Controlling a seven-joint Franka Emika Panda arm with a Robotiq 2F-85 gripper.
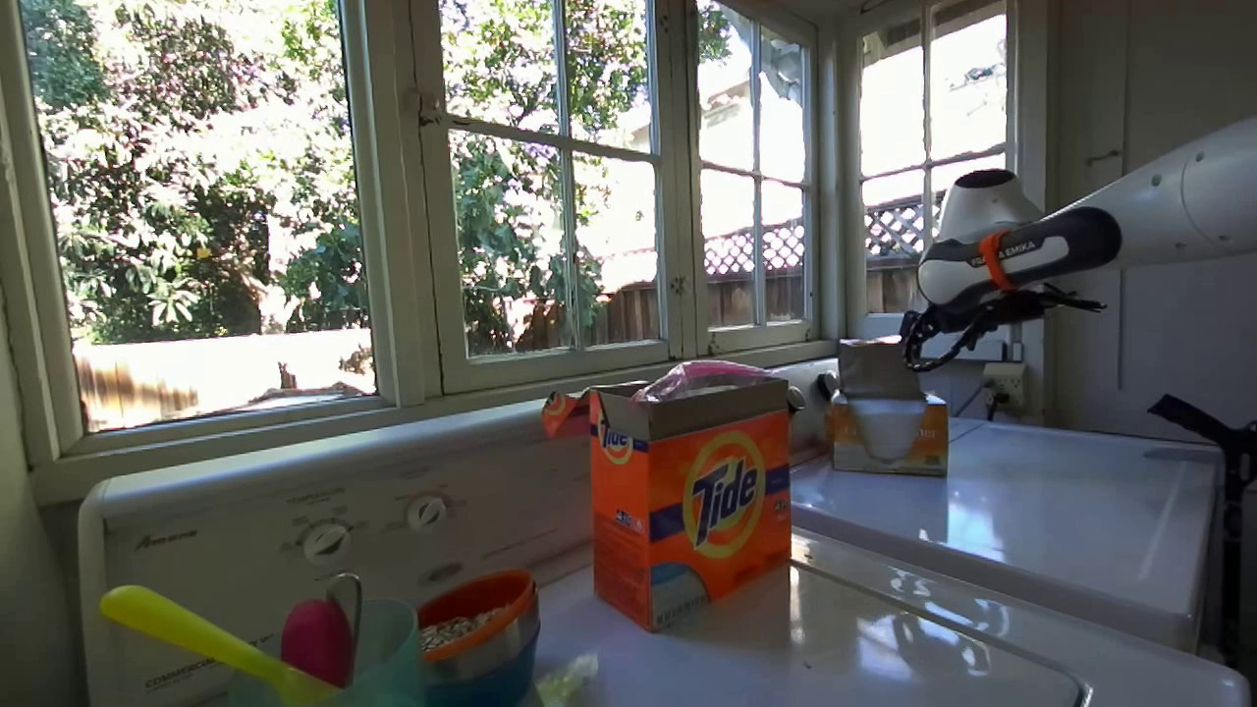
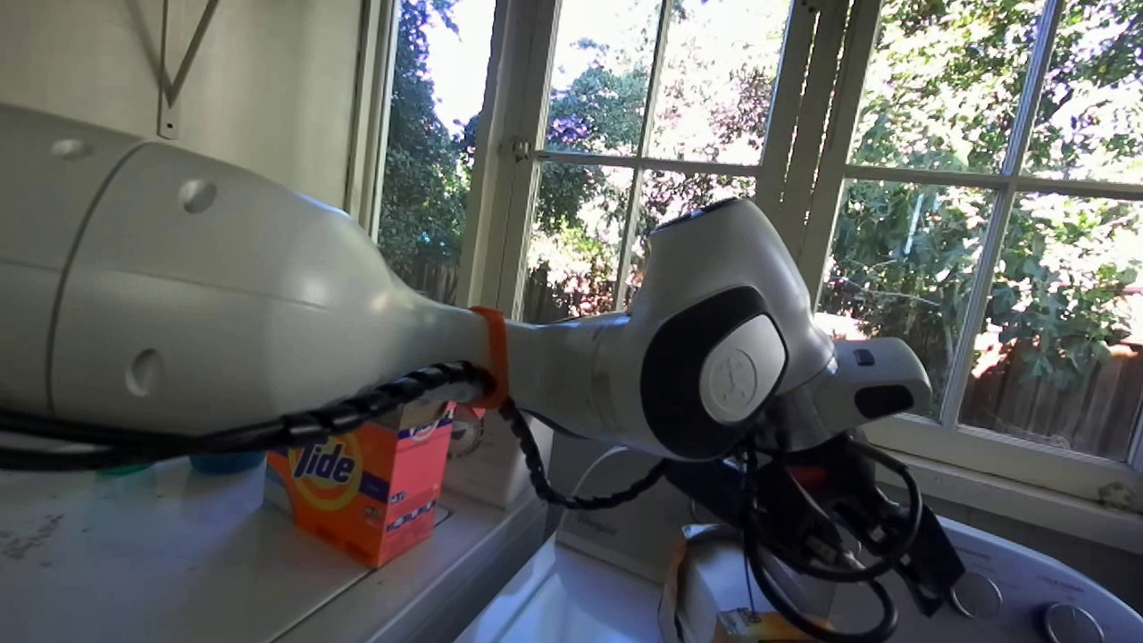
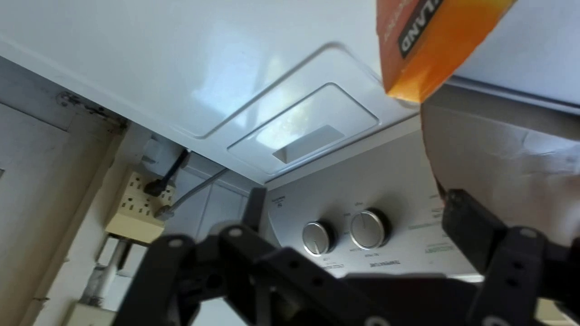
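My gripper is open, its two dark fingers wide apart with nothing between them; the knobs seen through the gap belong to the panel behind. An orange-and-white box [image 1: 890,438] with its flap raised stands on the far machine in exterior view 1, and the hand is above it. The wrist view shows that box's orange corner [image 3: 429,54] at the upper right. Its brown flap [image 3: 500,163] fills the right side, close to the right finger [image 3: 468,231]; whether they touch I cannot tell. In exterior view 2 the arm and cables partly cover the box [image 2: 739,579].
An opened Tide box [image 1: 695,507] stands on the nearer machine. Left of it are stacked bowls [image 1: 480,630] and a cup of utensils [image 1: 383,648]. A control panel [image 3: 375,195] with knobs backs the far machine, whose white top [image 1: 1061,507] is largely clear. Windows line the wall.
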